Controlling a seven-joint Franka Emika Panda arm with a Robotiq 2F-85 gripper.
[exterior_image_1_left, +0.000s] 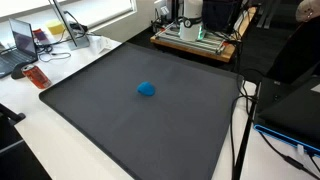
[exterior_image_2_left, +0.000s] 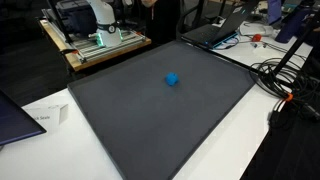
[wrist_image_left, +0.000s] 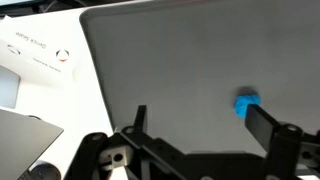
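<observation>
A small blue object lies alone on the dark grey mat, a little behind its middle in exterior view 1. Exterior view 2 shows the same blue piece toward the mat's far side. From the wrist, the blue object appears right of centre, close to the tip of the right-hand finger. My gripper is open above the mat, its two dark fingers wide apart and nothing between them. Neither exterior view clearly shows the gripper.
The grey mat is otherwise bare. A red-orange can stands just off its left corner, near a laptop. Cables lie bunched beside the mat in exterior view 2. A white paper lies off the mat's edge.
</observation>
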